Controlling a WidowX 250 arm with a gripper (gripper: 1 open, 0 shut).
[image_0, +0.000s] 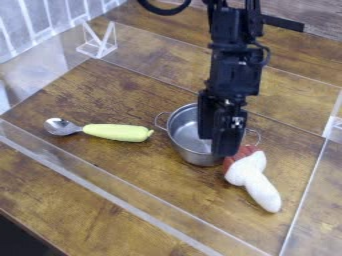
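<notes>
My black gripper (230, 128) hangs over the steel pot (195, 143), its open fingers partly in front of the pot's rim and interior. Just right of the pot lies a white object with a red end (254, 185), apart from the fingers. Left of the pot lies a metal spoon with a pale yellow handle.
The wooden table (94, 200) is clear at the front left and toward the back. A small white stand (99, 42) is at the back left, near a white brick wall at the edge.
</notes>
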